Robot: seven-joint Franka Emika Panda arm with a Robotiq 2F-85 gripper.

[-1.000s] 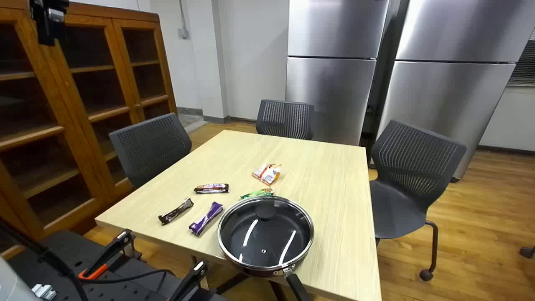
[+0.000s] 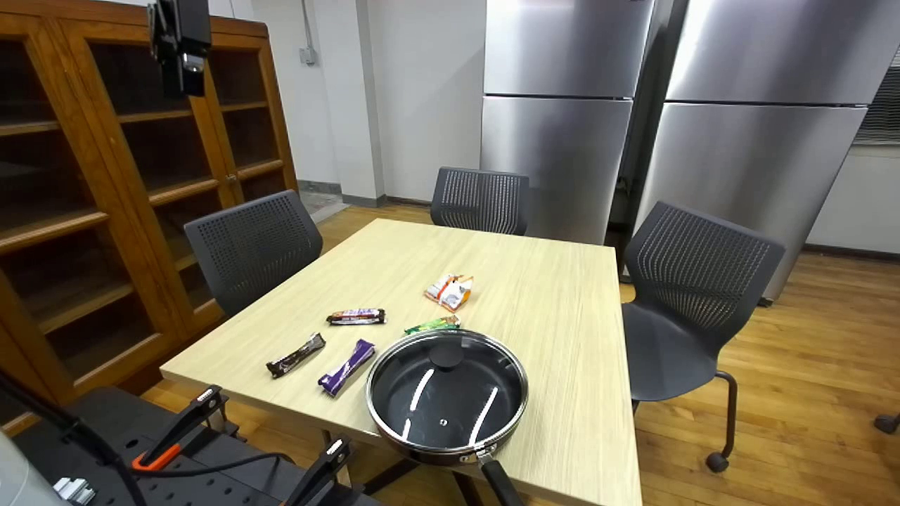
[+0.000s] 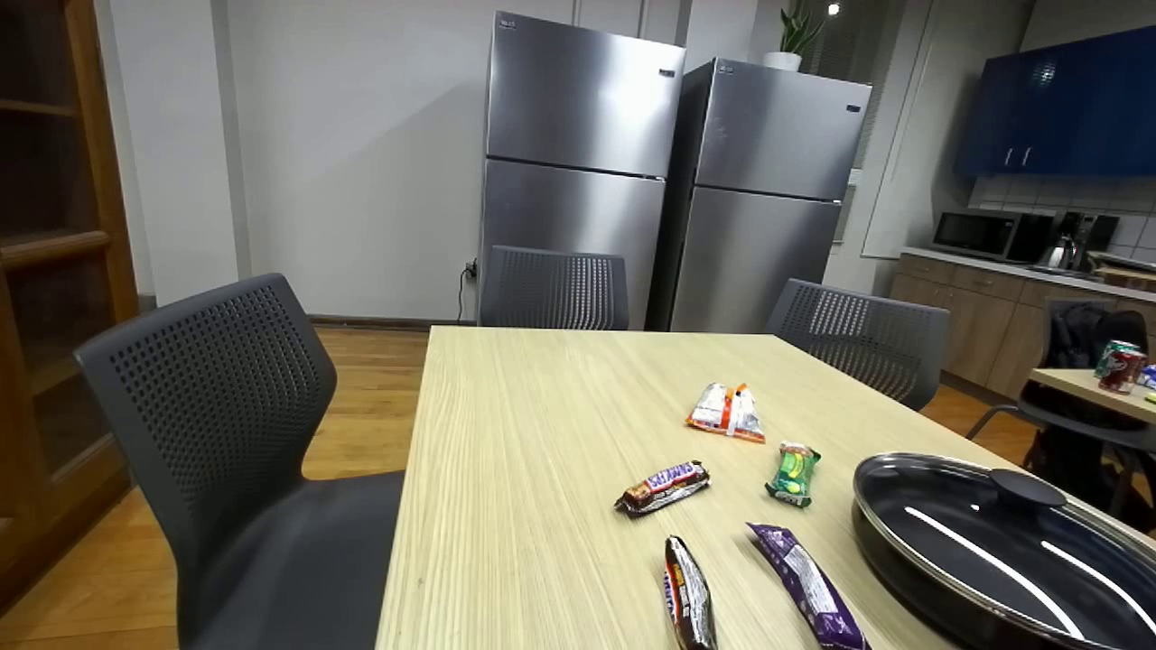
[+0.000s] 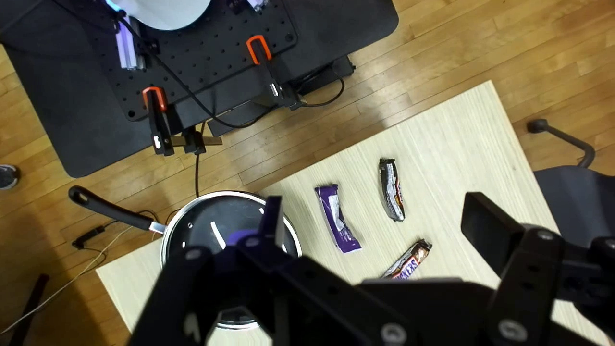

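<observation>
High above the table, my gripper stands open, its two black fingers wide apart with nothing held between them. Exterior view 1 catches only part of the black gripper [image 2: 190,80] at the upper left. Below lie a purple-wrapped bar [image 4: 338,219], a dark brown bar [image 4: 392,190] and a Snickers bar [image 4: 410,259], the last partly hidden by the gripper body. A black pan [image 2: 447,396] with a glass lid on it sits at the table's near edge. Beside the pan lies a green packet [image 3: 794,475], and farther back a white and orange packet [image 3: 727,412].
The pan's handle [image 2: 500,483] sticks out past the edge of the wooden table [image 2: 540,278]. Chairs stand around it, one being the left chair [image 2: 257,244]. Clamps [image 4: 265,66] grip the robot's black stand. The table's far half is clear.
In exterior view 1 my gripper has shifted to the right and slightly down at the upper left. The pan, bars and packets have not moved.
</observation>
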